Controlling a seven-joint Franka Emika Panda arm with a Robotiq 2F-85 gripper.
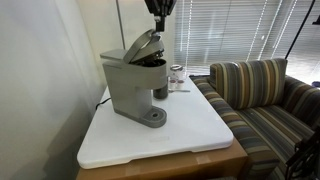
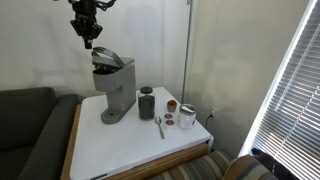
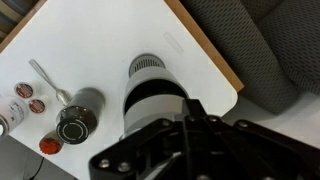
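Note:
A grey pod coffee maker (image 1: 130,90) stands upright on the white tabletop, its lid (image 1: 146,46) tilted up. From above, in the wrist view, the lid (image 3: 158,108) and the dark opening show beside the drip tray (image 3: 147,63). My gripper (image 2: 87,46) is above the machine, close to the raised lid (image 2: 106,57); whether they touch is hard to tell. In the wrist view the gripper is shut, with nothing visible between its fingertips.
A dark-lidded jar (image 3: 78,118) stands beside the machine. Near it are a spoon (image 2: 160,128), small pods (image 3: 28,97), a red-topped container (image 2: 171,105) and a clear jar (image 2: 187,117). The tabletop's front (image 1: 150,143) is clear. A striped sofa (image 1: 250,88) adjoins the table.

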